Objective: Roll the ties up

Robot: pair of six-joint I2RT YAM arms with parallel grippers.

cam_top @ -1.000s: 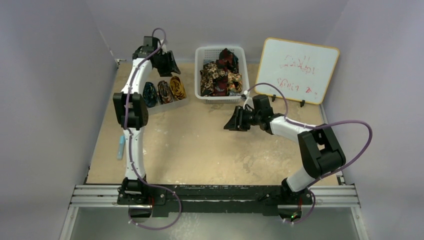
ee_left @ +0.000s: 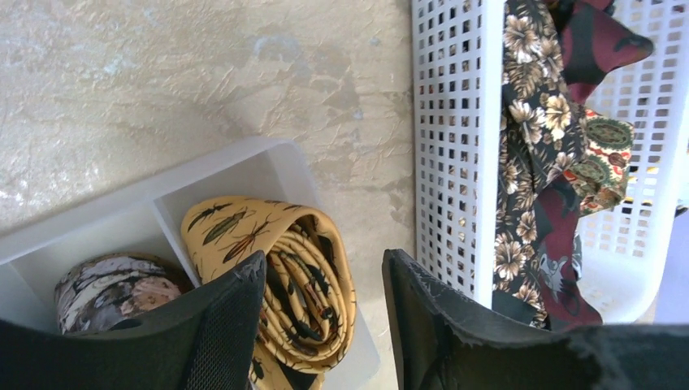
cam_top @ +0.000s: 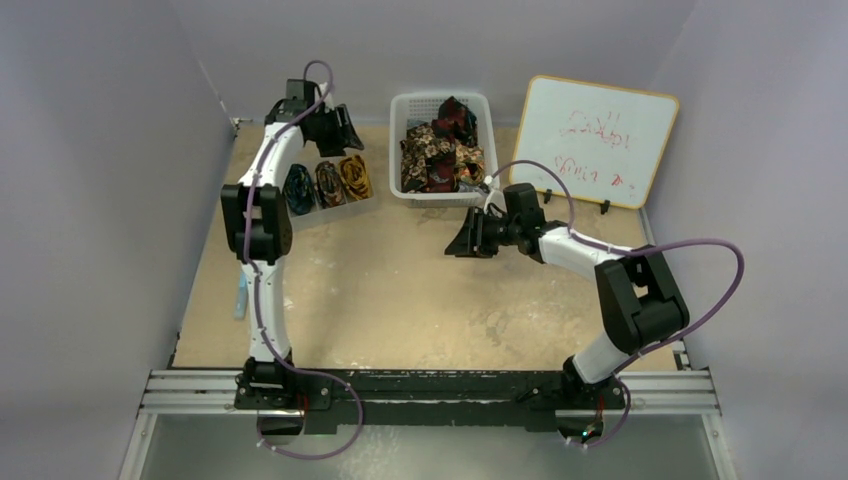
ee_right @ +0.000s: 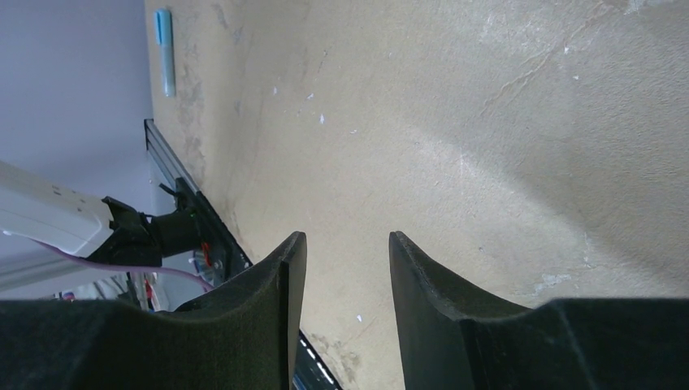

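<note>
Rolled ties stand in a clear compartment box (cam_top: 335, 211) at the back left, three of them in view beside my left arm. The yellow tie (ee_left: 231, 231), printed with insects, fills the right-hand compartment; a patterned brown tie (cam_top: 329, 184) takes the one beside it and a dark blue tie (cam_top: 298, 190) the next. Above the box's far part, my left gripper is open, its fingers apart and holding nothing, with the yellow roll below it. Over bare table right of centre, my right gripper is also open and empty. Loose patterned ties (cam_top: 440, 150) lie heaped in a white basket (cam_top: 440, 200).
A whiteboard (cam_top: 600, 135) with red writing leans at the back right. A light-blue marker (cam_top: 241, 297) lies at the left edge. The table's middle and front are clear.
The right gripper has barely shifted. The rolls stay in the box.
</note>
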